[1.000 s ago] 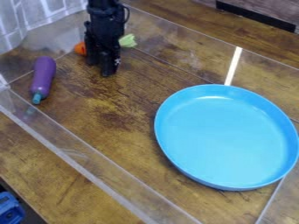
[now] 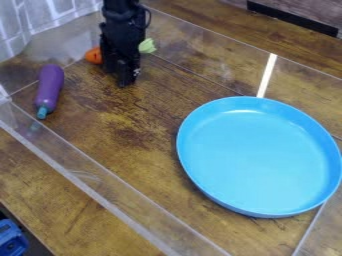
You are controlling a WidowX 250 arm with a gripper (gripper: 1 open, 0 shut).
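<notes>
The dark gripper (image 2: 123,66) reaches down from the top of the view over a small orange object with green leaves (image 2: 92,56), likely a toy carrot, at the upper left. Its fingertips are low near the table, and whether they hold anything is too dark to tell. A purple toy eggplant (image 2: 48,88) lies at the left. A large blue plate (image 2: 258,153) rests on the right side of the wooden table.
The middle and lower part of the table are bare. A white strip (image 2: 267,75) lies above the plate. A blue object (image 2: 10,238) shows at the bottom left corner.
The gripper has shifted very slightly downward over the orange object. The other things have stayed in place.
</notes>
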